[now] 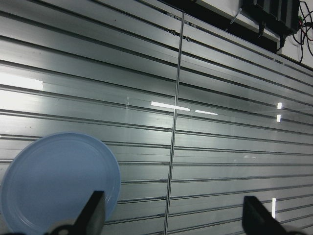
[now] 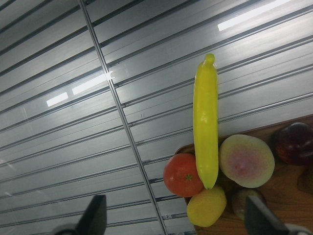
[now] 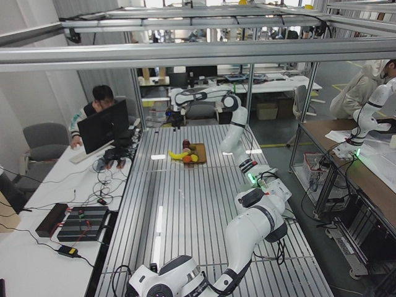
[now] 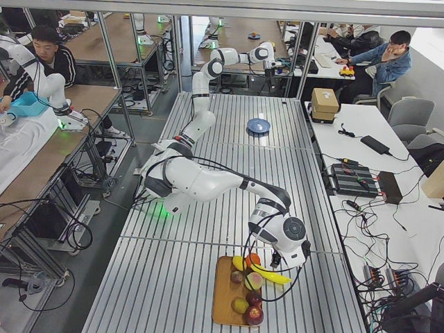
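Note:
A wooden tray [image 4: 225, 302] holds fruit: an orange-red fruit [image 2: 183, 175], a lemon [image 2: 206, 207], a peach [image 2: 246, 160], a dark apple [image 2: 294, 143] and others. A yellow banana [image 2: 205, 122] lies over the tray's edge onto the table. My right gripper hangs above it, open, with its fingers wide apart and nothing between them. A blue plate [image 1: 59, 174] sits on the slatted table, also in the camera right view. My left gripper is over the table at the plate's side, open and empty.
The slatted metal table [image 4: 159, 277] is largely clear between plate and tray. Side tables with electronics [image 4: 354, 179], cables and a monitor [image 3: 102, 127] run along one edge. Frame posts and a top beam surround the workspace.

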